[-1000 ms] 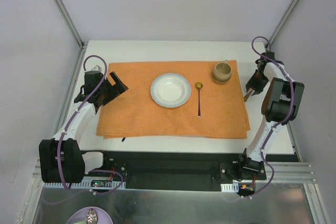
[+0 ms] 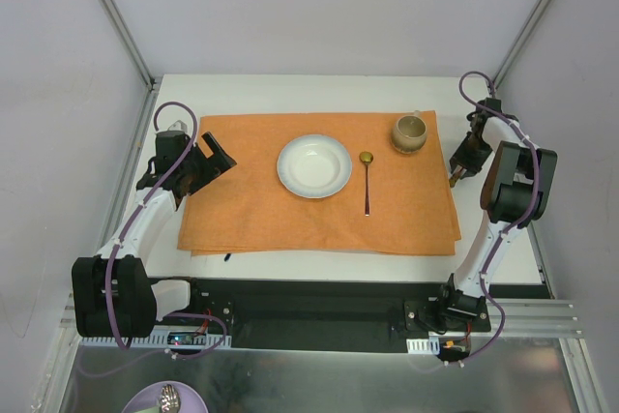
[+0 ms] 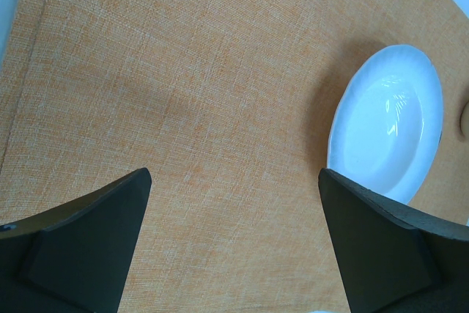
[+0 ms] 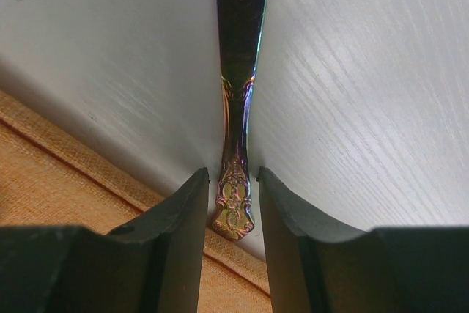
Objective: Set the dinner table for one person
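Note:
A white plate (image 2: 314, 166) rests on the orange mat (image 2: 271, 220), with a gold-headed spoon (image 2: 367, 176) and a beige mug (image 2: 408, 134) to its right. Off the mat's right edge, an iridescent knife (image 4: 234, 122) lies on the white table. My right gripper is open over it, a fingertip either side of the patterned handle. My left gripper (image 2: 215, 157) stands open over the mat's left part, nothing between its fingers; the plate (image 3: 385, 122) shows to its right in the left wrist view.
The mat's left and lower parts are bare. White table (image 2: 319, 94) borders the mat at the back. A purple bowl (image 2: 145, 398) with utensils sits at the bottom left, off the table.
My right arm has shifted very slightly at the table's right edge. The left arm and the objects on the mat look unchanged.

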